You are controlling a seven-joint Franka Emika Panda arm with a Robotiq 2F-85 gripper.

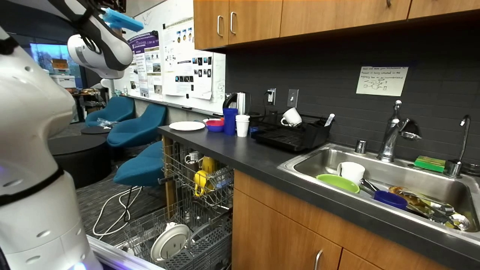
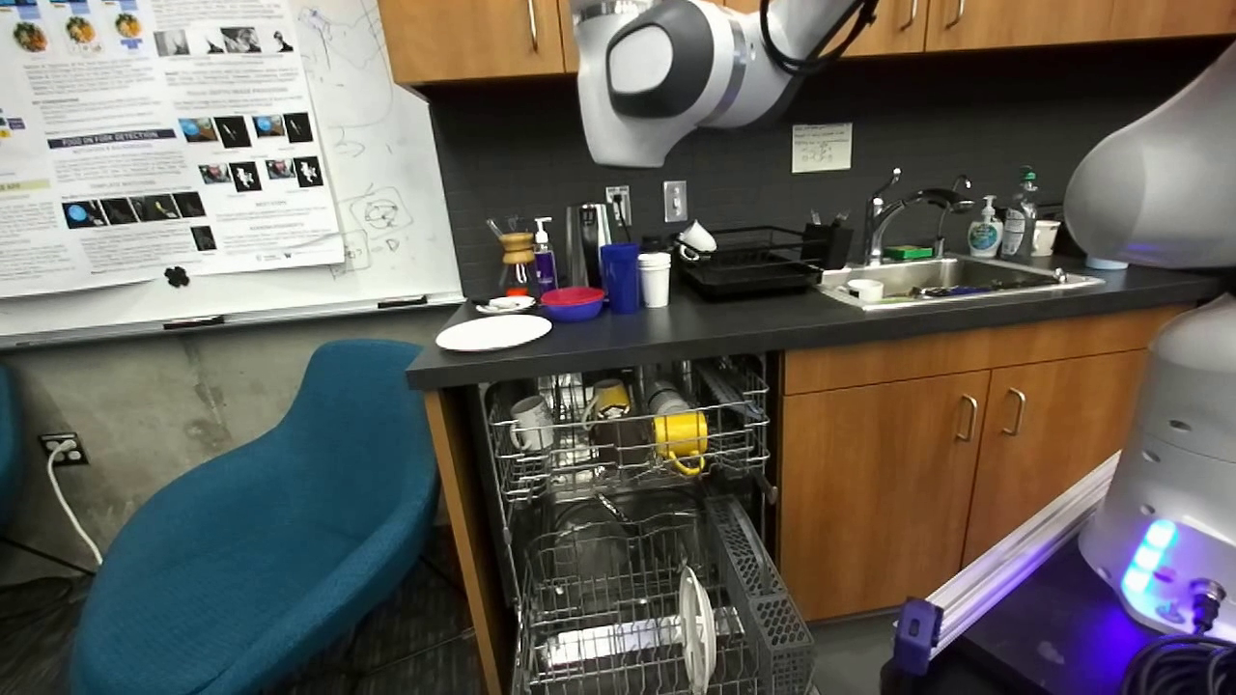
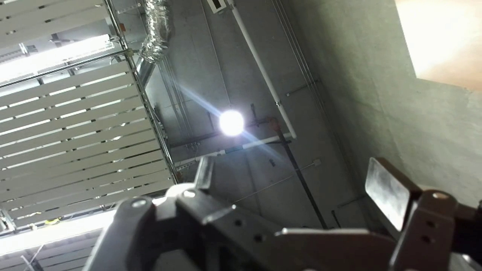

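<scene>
In the wrist view my gripper is open, its two fingers wide apart with only the ceiling behind them. The fingertips point upward, well away from any dish; the gripper's fingers do not show in either exterior view. Below the counter, the dishwasher has its racks out: a yellow mug [image 2: 680, 434] and a grey-white mug [image 2: 532, 424] are in the upper rack [image 2: 603, 463], and a white plate [image 2: 696, 629] stands on edge in the lower rack [image 1: 139, 229]. Inside the sink [image 1: 310, 168] are a white mug [image 1: 351, 171], a green bowl [image 1: 338, 181] and a blue bowl [image 1: 390, 199].
On the dark counter [image 2: 742, 324] are a flat white plate [image 2: 494, 334], a red-and-blue bowl stack [image 2: 574, 303], a blue cup [image 2: 621, 278], white cups [image 2: 655, 279] and a black drying rack [image 1: 288, 137]. Wooden cabinets [image 1: 342, 18] overhang it. A teal chair [image 2: 266, 521] stands left.
</scene>
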